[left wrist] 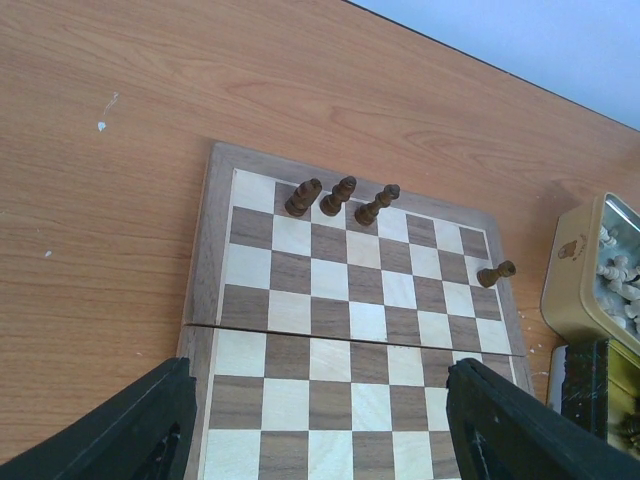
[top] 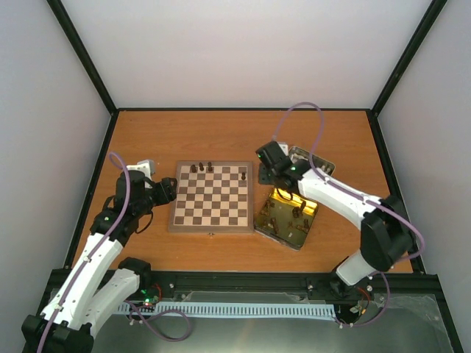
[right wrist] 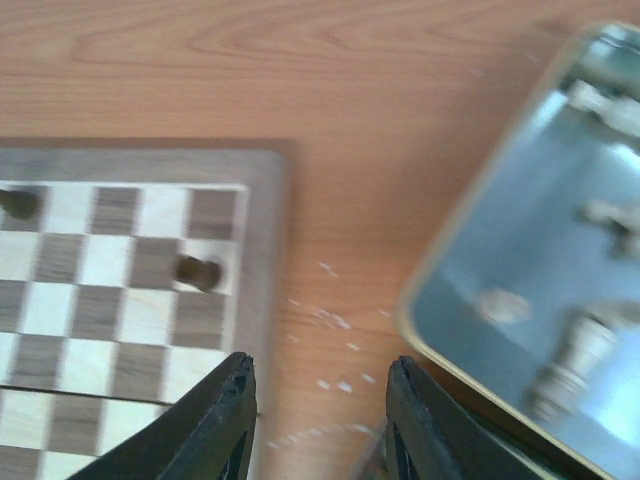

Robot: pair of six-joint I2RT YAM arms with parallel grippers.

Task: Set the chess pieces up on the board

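Observation:
The checkered board (top: pixel 211 228) holds several dark pieces on its far rows: three in a group and one near the right edge (left wrist: pixel 495 273). My left gripper hovers left of the board, fingers apart and empty. My right gripper is open above the gap between the board and the tin of white pieces (right wrist: pixel 455 210), nothing visible between its fingers. The right wrist view is blurred.
A gold-lined tin (top: pixel 287 235) with dark pieces lies right of the board, in front of the white pieces' tin. The table's back and left are bare wood. Walls surround the table.

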